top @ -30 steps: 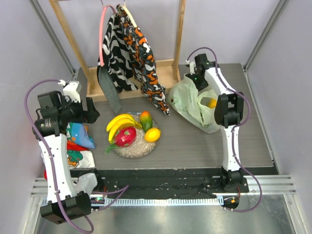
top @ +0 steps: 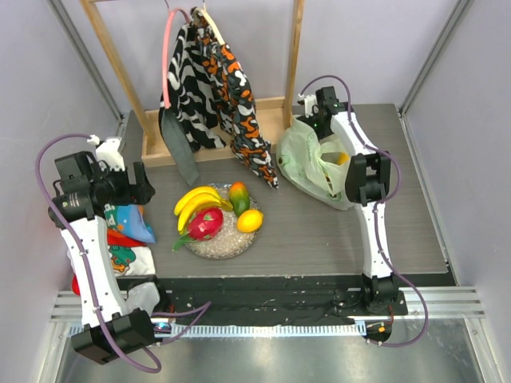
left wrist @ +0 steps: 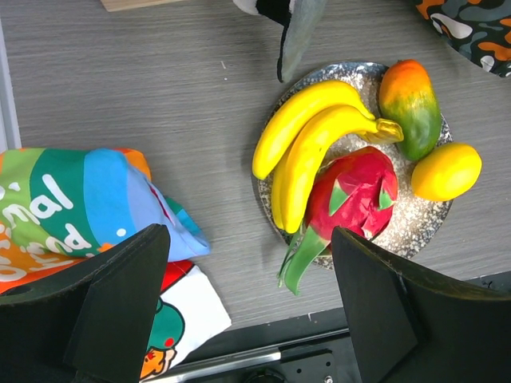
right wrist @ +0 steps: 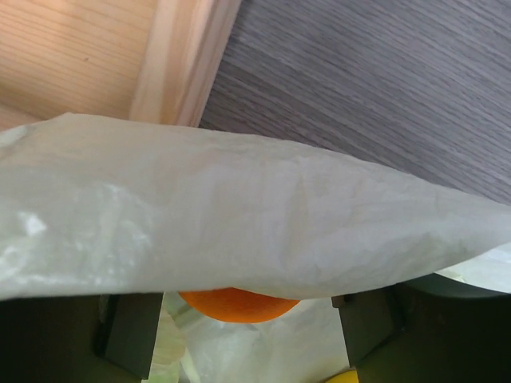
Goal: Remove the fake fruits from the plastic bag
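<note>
The pale green plastic bag (top: pixel 299 159) lies at the back right, its mouth open. Inside it a yellow fruit (top: pixel 342 158) shows through the opening. My right gripper is in the bag; bag film crosses its fingertips. Between its wide-set fingers (right wrist: pixel 132 335) an orange fruit (right wrist: pixel 239 307) shows below the film; contact with the fingers is hidden. On the round plate (top: pixel 215 249) lie bananas (top: pixel 196 203), a dragon fruit (top: pixel 205 224), a mango (top: pixel 239 197) and a lemon (top: pixel 250 220). My left gripper stands open and empty, left of the plate.
A wooden rack (top: pixel 271 108) with hanging patterned clothes (top: pixel 231 88) stands at the back, close to the bag. Folded colourful cloth (left wrist: pixel 80 207) lies under my left gripper. Bare table (top: pixel 295 231) shows between plate and bag.
The right gripper has shifted slightly left and toward the back over the last second, and the bag film around it has moved. The left arm drifted slightly left; the plate's fruits have not moved.
</note>
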